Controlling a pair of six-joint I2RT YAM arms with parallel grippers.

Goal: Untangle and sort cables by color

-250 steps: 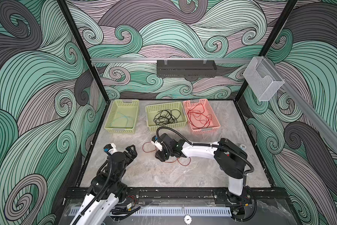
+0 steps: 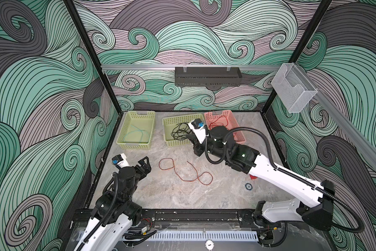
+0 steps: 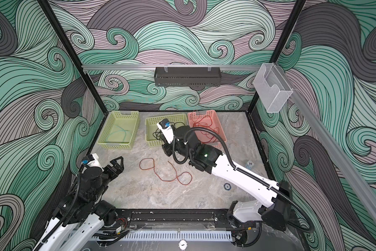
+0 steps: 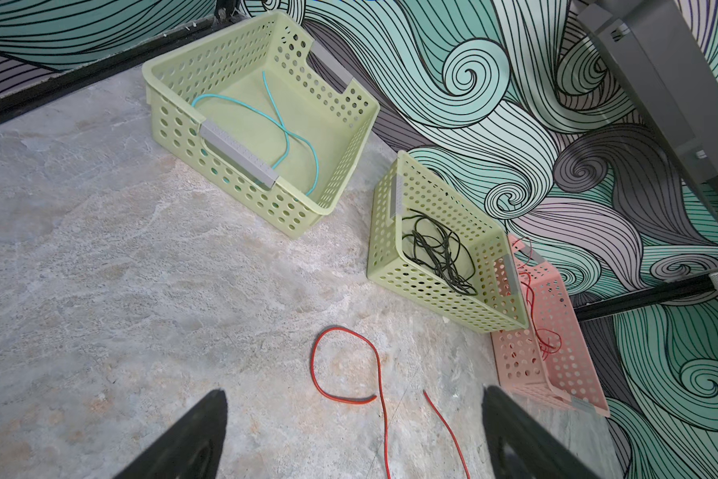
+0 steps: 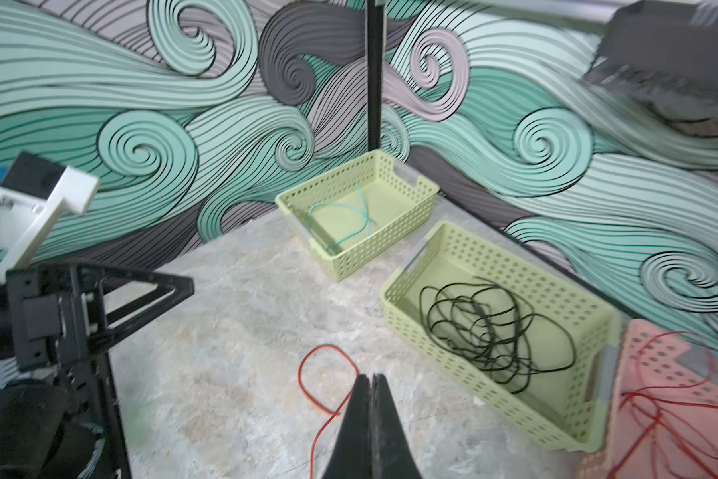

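Observation:
One red cable (image 2: 180, 177) lies in loose curves on the middle of the table, apart from both grippers. Blue-green cable (image 4: 282, 126) rests in the left green basket (image 4: 239, 151). Tangled black cables (image 5: 486, 327) fill part of the middle green basket (image 5: 423, 307). Red cables (image 3: 204, 122) lie in the pink basket (image 3: 218, 121), partly hidden by the right arm in the top views. My left gripper (image 2: 146, 164) stands open and empty, left of the loose cable. My right gripper is shut in front of the middle basket, nothing showing between its fingers.
A small round dark disc (image 2: 248, 186) lies on the right of the table, under the right arm. A dark shelf (image 2: 208, 76) and a white mesh holder (image 2: 293, 87) hang on the rails above. The front left of the table is bare.
The fingers of my right gripper closed at the red cable in the middle of the table but did not catch it. My right gripper has risen away from the loose red cable, back and to the right, toward the baskets. The red cable stays on the table. The left arm has shifted slightly.

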